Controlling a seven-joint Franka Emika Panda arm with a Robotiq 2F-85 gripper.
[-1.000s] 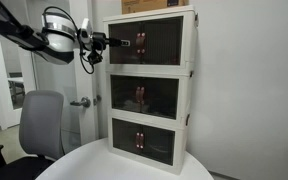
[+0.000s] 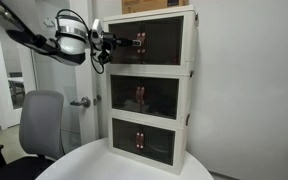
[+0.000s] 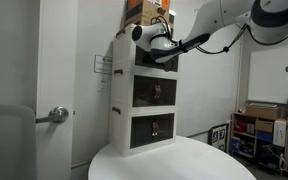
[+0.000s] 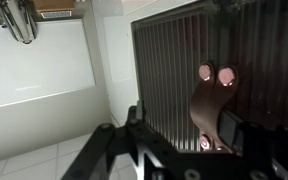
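A tall white cabinet (image 2: 184, 105) has three stacked compartments with dark ribbed doors, all shut, and paired brown handles. At the top compartment my gripper (image 2: 124, 42) is up against the doors (image 2: 164, 40), close to their handles. In the wrist view the gripper is part open, its dark fingers (image 4: 134, 125) standing apart. A brown handle (image 4: 209, 105) with pinkish end caps shows between them, nearer the right finger. Whether either finger touches it cannot be told. The middle handles (image 2: 140, 95) and bottom handles (image 2: 140, 140) are clear of the arm.
The cabinet stands on a round white table (image 3: 184, 160) with bare room in front. Cardboard boxes (image 3: 149, 12) sit on its top. A grey chair (image 2: 41, 122) and a door with a lever handle (image 2: 81, 102) are at the left.
In exterior view 1 the arm has shifted right, bringing the gripper closer to the top handles. The cabinet doors have stayed shut.
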